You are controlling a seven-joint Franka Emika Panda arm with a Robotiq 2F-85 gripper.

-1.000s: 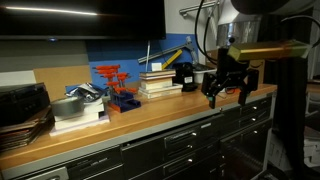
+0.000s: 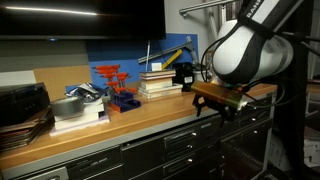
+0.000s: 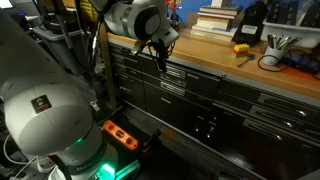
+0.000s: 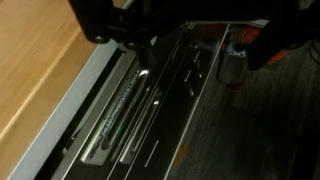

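Note:
My gripper point(image 2: 211, 108) hangs open in front of the dark drawer cabinet point(image 2: 150, 155), near the front edge of the wooden counter point(image 2: 130, 122). In exterior view 2 the gripper point(image 3: 161, 63) sits before the upper drawers at the left, with nothing seen between its fingers. The wrist view has the dark fingers point(image 4: 262, 48) spread across the top. Below them lie drawer fronts with metal handles point(image 4: 127, 110), seen from above. Whether the gripper touches a drawer cannot be told.
Stacked books point(image 2: 157, 82), a roll of duct tape and a blue bin with red parts point(image 2: 122, 99) stand on the counter. A cup of tools point(image 3: 274, 53) and colourful blocks point(image 3: 241, 49) are at the right in exterior view 2. Open floor point(image 4: 245, 130) lies before the cabinet.
In exterior view 1 my gripper has moved left and tilted, and the arm's wrist has swung left with it. The counter objects and drawers look unmoved.

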